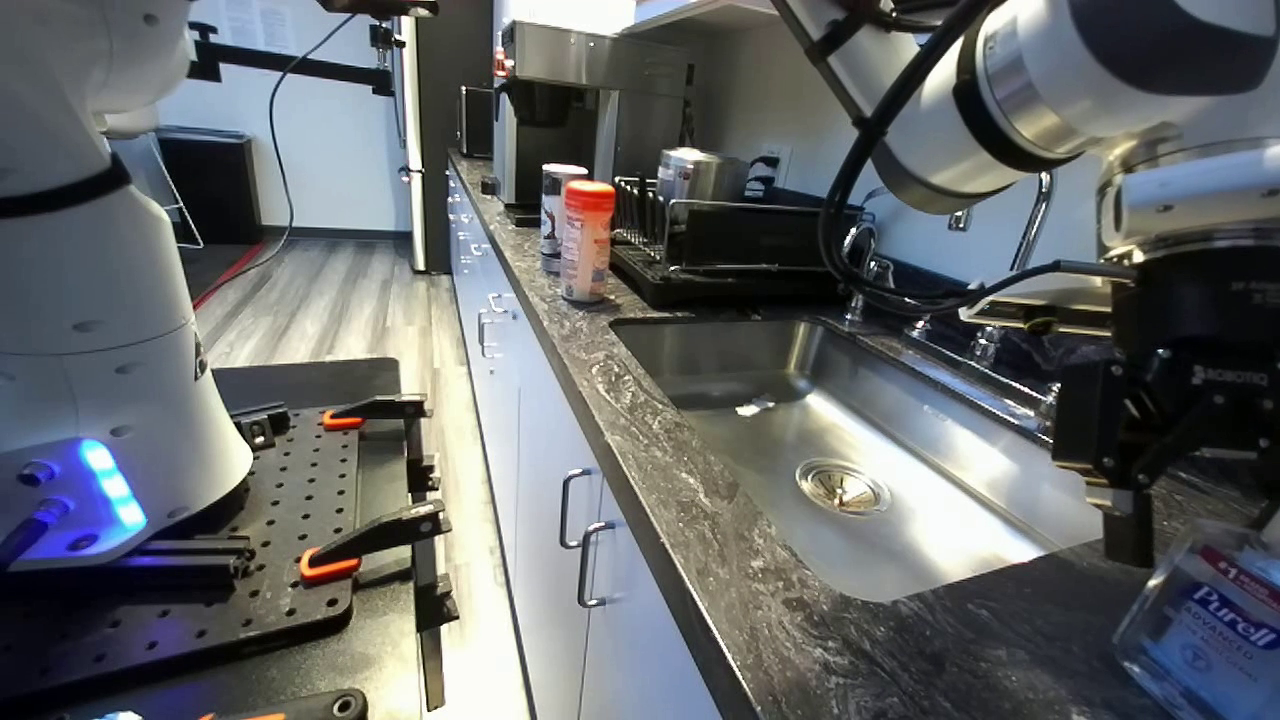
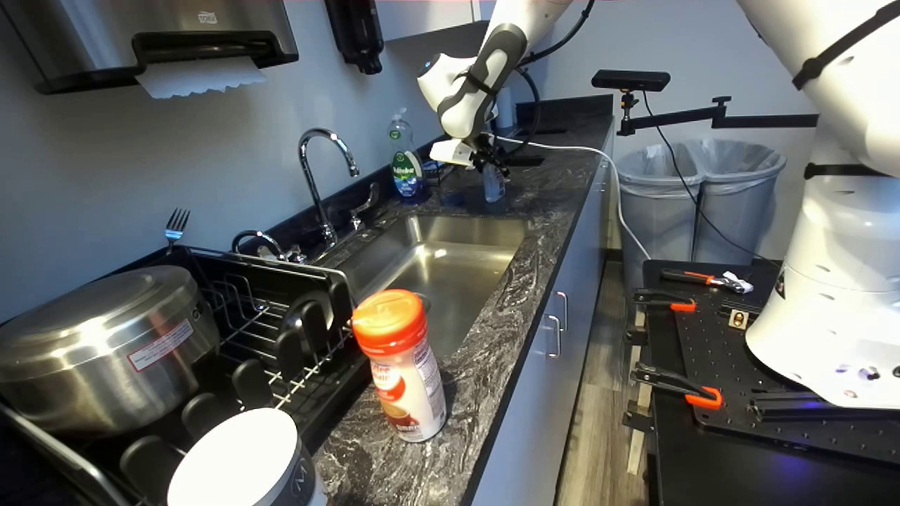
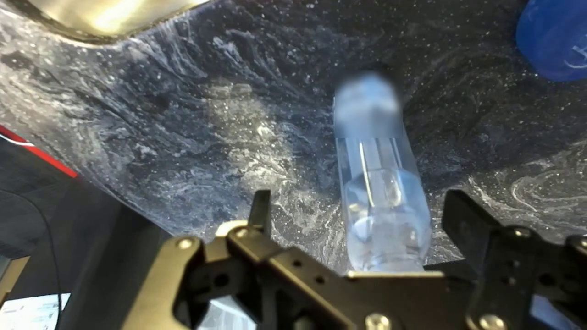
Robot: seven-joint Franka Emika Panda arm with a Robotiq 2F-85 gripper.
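A clear Purell sanitizer bottle (image 1: 1214, 636) stands on the dark counter at the near right of exterior view 1, partly cut off by the frame. In the wrist view, the see-through bottle (image 3: 379, 165) stretches up from between the fingers, its top end blurred. My gripper is open around it, with a gap showing on either side. The left finger (image 3: 261, 211) stands farther from the bottle than the right one. Seen from exterior view 2, the bottle (image 2: 494, 183) is just below the arm's end, beyond the sink; the fingers are too small there to make out.
The steel sink (image 1: 768, 504) lies beside the bottle, with its faucet (image 2: 312, 181) behind. A dish soap bottle (image 2: 406, 164) stands near the wall. Farther along are a red-lidded creamer bottle (image 1: 587, 246) and a dish rack (image 1: 768, 234). Counter in front of the sanitizer is bare.
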